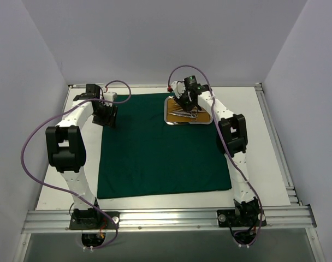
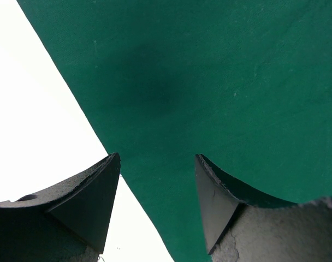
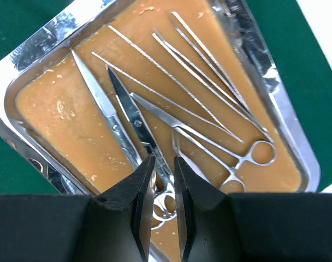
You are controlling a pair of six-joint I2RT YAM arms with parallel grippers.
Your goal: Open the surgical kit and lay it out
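Observation:
A metal tray (image 3: 43, 46) with an orange pad holds surgical instruments: two long scissors (image 3: 136, 123), a hemostat (image 3: 201, 139), tweezers (image 3: 209, 82) and thin probes (image 3: 160, 65). It sits at the back right of the green cloth (image 1: 155, 158). My right gripper is over the tray, fingertips close together above the scissors' handles; whether anything is between them I cannot tell. My left gripper hovers over the cloth's left edge, open, with only cloth and white table beneath it.
The white table (image 1: 253, 153) borders the cloth. The middle and front of the cloth are bare. Grey walls stand at the sides and back.

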